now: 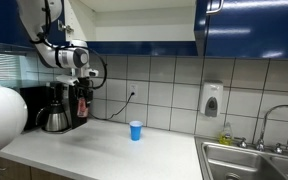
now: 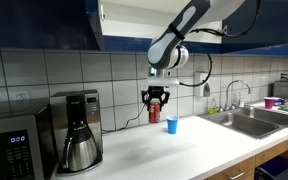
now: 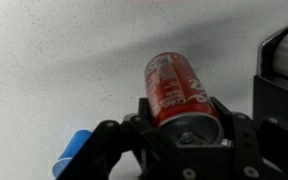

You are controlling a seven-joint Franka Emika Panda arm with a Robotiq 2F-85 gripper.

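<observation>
A red can (image 3: 180, 92) with white lettering is held in the black fingers of my gripper, which is shut on it. In exterior view 1 the can (image 1: 82, 106) hangs well above the counter at the left, near the coffee maker. Exterior view 2 has the can (image 2: 154, 110) in the air, below my gripper (image 2: 154, 97) and left of the blue cup (image 2: 172, 125). That cup (image 1: 135, 130) stands on the white counter near the tiled wall. In the wrist view the cup (image 3: 72, 150) shows at the lower left, apart from the can.
A coffee maker with a steel jug (image 2: 81, 147) stands beside a microwave (image 2: 12, 140). The sink (image 1: 242, 163) lies at the right, with a soap bottle (image 1: 226, 134) behind it. Bare counter (image 1: 104, 150) stretches across the middle.
</observation>
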